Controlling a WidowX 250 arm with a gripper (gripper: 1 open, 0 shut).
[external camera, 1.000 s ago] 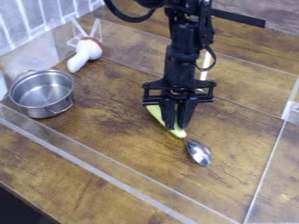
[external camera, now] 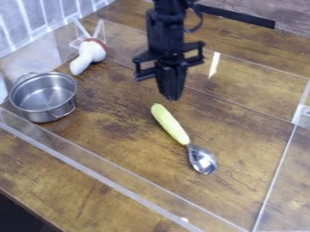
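Note:
My gripper [external camera: 169,70] hangs over the back middle of the wooden table, dark and blurred, its two fingers spread apart with nothing visible between them. Below and apart from it lies a spoon [external camera: 202,159] with a pale yellow-green handle and a silver bowl toward the front right.
A metal pot [external camera: 43,94] stands at the left. A white mushroom-like object [external camera: 90,54] lies at the back left. Bare wood [external camera: 109,168] fills the front left, and the right side is clear.
My gripper has risen and moved back, away from the spoon, uncovering its handle. The white strip behind the gripper is still visible. The spoon lies in about the same place.

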